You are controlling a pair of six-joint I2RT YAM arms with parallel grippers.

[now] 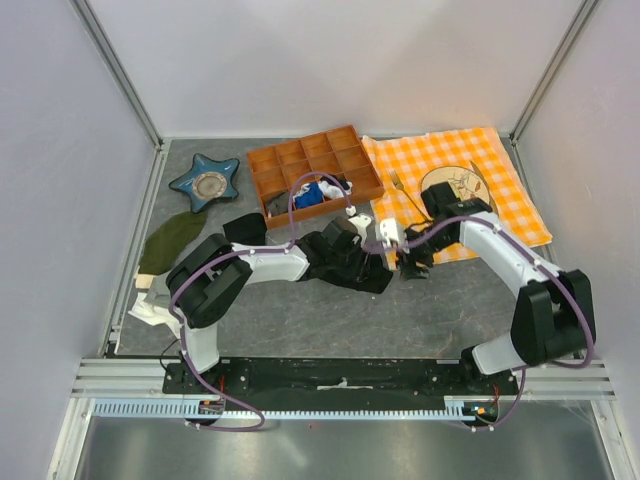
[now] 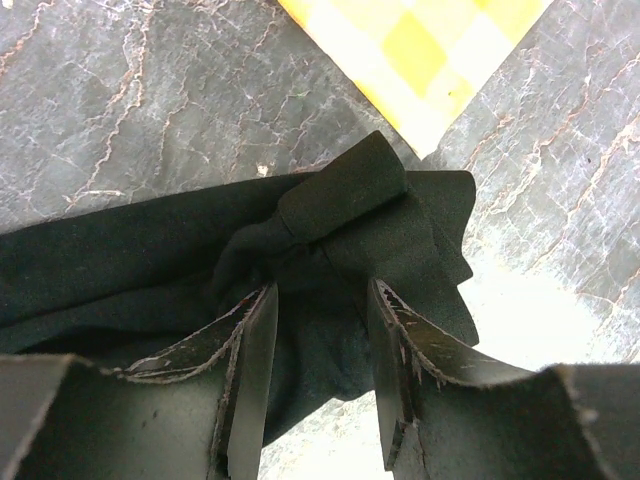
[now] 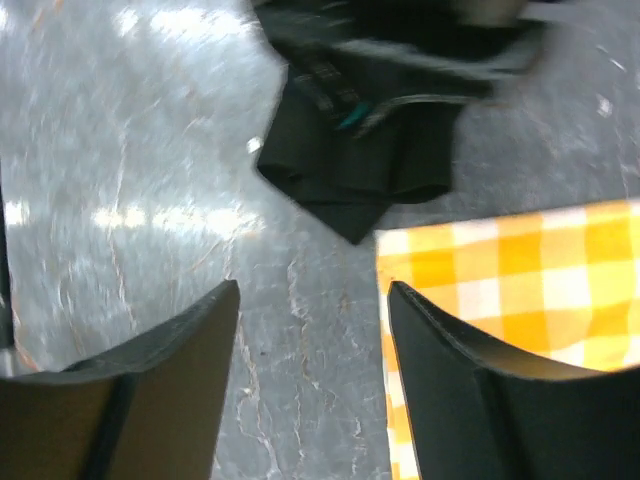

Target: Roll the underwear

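Observation:
The black underwear (image 1: 378, 280) lies on the grey marbled table, partly covered by my left arm in the top view. In the left wrist view, the underwear (image 2: 400, 245) is rumpled, with a flap folded over near its far end. My left gripper is over it, fingers parted, dark fabric showing in the gap. Off to the right of the garment, my right gripper (image 1: 414, 272) is open, and in its wrist view bare table and a cloth edge show between the fingertips of the right gripper. Blur softens the underwear (image 3: 350, 140) there.
A brown divided box (image 1: 318, 146) holding several garments stands behind. An orange checkered cloth (image 1: 440, 148) with a plate (image 1: 455, 180) borders the underwear on the back right. Black fabric (image 1: 246, 228) and a green cloth (image 1: 172, 240) lie left. Front table is clear.

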